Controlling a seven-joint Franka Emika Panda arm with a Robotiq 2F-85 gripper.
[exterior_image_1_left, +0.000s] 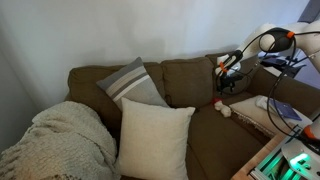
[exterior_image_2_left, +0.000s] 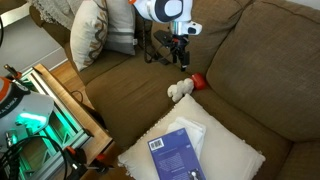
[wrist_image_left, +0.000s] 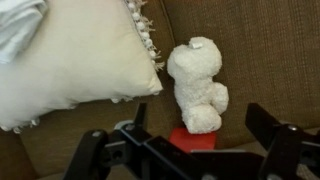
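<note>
A small white plush toy (wrist_image_left: 196, 80) lies on the brown couch seat, close to the fringed edge of a cream cushion. At one end of the toy is a red piece (wrist_image_left: 193, 139), also visible as a red patch (exterior_image_2_left: 198, 80) in exterior view 2. My gripper stands open above the toy, its fingers spread to either side of the toy's red end in the wrist view. Nothing is held. In exterior view 1 the gripper (exterior_image_1_left: 228, 82) hangs near the couch back, with the toy (exterior_image_1_left: 222, 109) below it.
On the cream cushion (exterior_image_2_left: 228, 150) rest a folded white cloth (exterior_image_2_left: 193, 132) and a purple book (exterior_image_2_left: 175, 158). A large white pillow (exterior_image_1_left: 153, 142), a striped pillow (exterior_image_1_left: 132, 85) and a fluffy blanket (exterior_image_1_left: 60, 145) occupy the couch's other end. Bare seat lies between.
</note>
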